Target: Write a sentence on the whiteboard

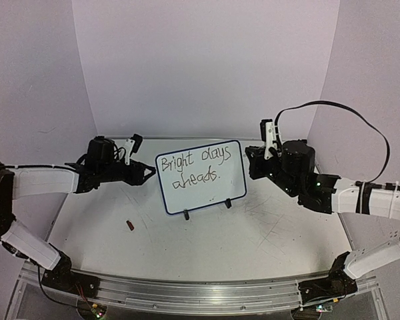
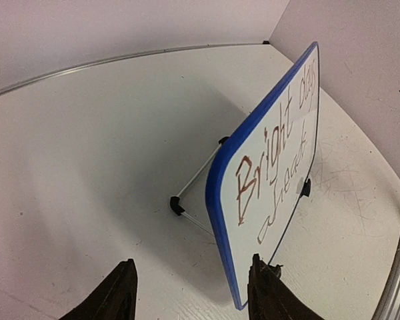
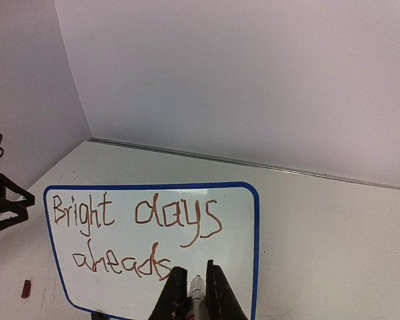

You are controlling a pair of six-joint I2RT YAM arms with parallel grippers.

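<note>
A blue-framed whiteboard (image 1: 203,193) stands tilted on small black feet. In brown-red ink it reads "Bright days aheads." in the top view. Just off its left edge, my left gripper (image 1: 152,172) is open; its fingers (image 2: 125,293) are spread apart in the left wrist view, holding nothing. My right gripper is shut on a marker (image 3: 197,292), whose pale tip shows between its fingers. That gripper is right of the board in the top view, clear of the surface. In the right wrist view its fingers cover the end of the lower line.
A small dark red cap (image 1: 130,225) lies on the table left of the board. Wire legs (image 2: 199,170) prop the board from behind. Bare table (image 1: 213,253) lies in front; walls enclose the back and sides.
</note>
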